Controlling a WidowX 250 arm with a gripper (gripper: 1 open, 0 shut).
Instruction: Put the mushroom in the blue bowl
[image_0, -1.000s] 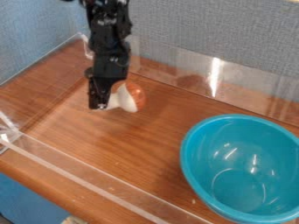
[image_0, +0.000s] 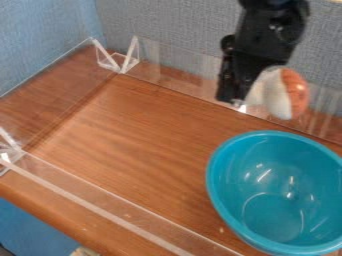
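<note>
The mushroom (image_0: 277, 93), white with an orange-brown side, hangs in the air at the upper right of the camera view. My black gripper (image_0: 242, 98) is shut on it, its dark fingers partly hiding its left side. Below and slightly to the right stands the empty blue bowl (image_0: 218, 185), resting on the wooden surface. In the picture the mushroom appears above the bowl's far rim, apart from it. How far it hangs in depth from the bowl is hard to judge.
Clear plastic walls edge the wooden tray (image_0: 127, 140), with a white corner bracket (image_0: 118, 57) at the back left. Most of the wood left of the bowl is bare. A grey padded wall (image_0: 167, 25) rises behind.
The gripper has carried the mushroom to the right and upward in the picture, from over the wood at left to near the bowl's far side. The bowl has stayed put.
</note>
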